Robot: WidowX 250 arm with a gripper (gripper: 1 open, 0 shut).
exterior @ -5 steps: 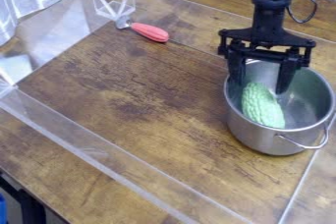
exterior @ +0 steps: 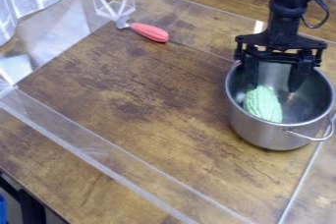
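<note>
A steel pot (exterior: 289, 125) with wire handles stands at the right of the wooden table. A pale green, textured oblong object (exterior: 262, 103) lies inside it, leaning along the left side. My black gripper (exterior: 276, 71) reaches down into the back of the pot, its fingers apart, one near each side of the opening. Its fingertips are dark against the pot's interior, and I see nothing clearly held between them.
A pink-handled object (exterior: 149, 31) lies at the back left. Clear plastic edging (exterior: 105, 154) runs around the work area. The middle and left of the table (exterior: 132, 90) are otherwise clear.
My gripper has moved down and slightly right, deeper into the pot. The green object looks a little shorter in view, and the pot's front handle sits slightly further right.
</note>
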